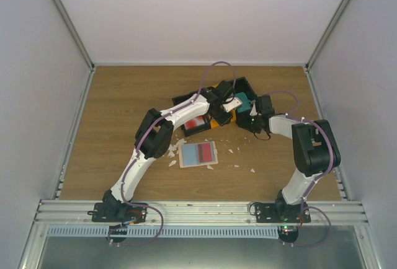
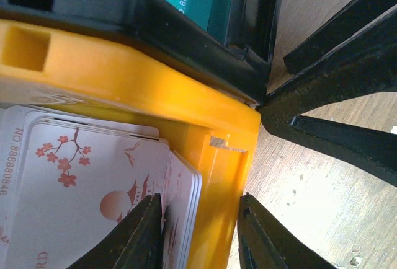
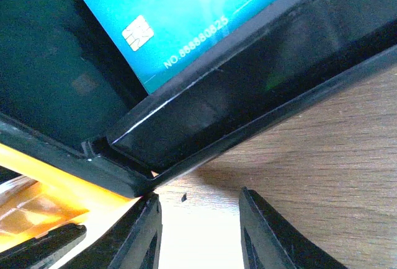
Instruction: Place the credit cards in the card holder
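A yellow tray (image 2: 214,213) holds white cards with red blossoms (image 2: 80,176). One white card (image 2: 189,204) leans against its end wall. My left gripper straddles that wall and the leaning card's edge, its fingers apart; whether they touch the card is unclear. My right gripper stands open beside the black tray's corner, only bare surface showing between its fingers. Teal cards (image 3: 192,27) lie in that black tray (image 3: 260,108). From above, a flat piece with blue and red panels (image 1: 198,154), possibly the card holder, lies in front of the trays.
Another black-rimmed tray with red and white cards (image 1: 193,122) sits left of the yellow one. Small white scraps (image 1: 172,163) are scattered round the flat piece. The right gripper's black fingers (image 2: 341,83) are close to my left gripper. Both table sides are clear.
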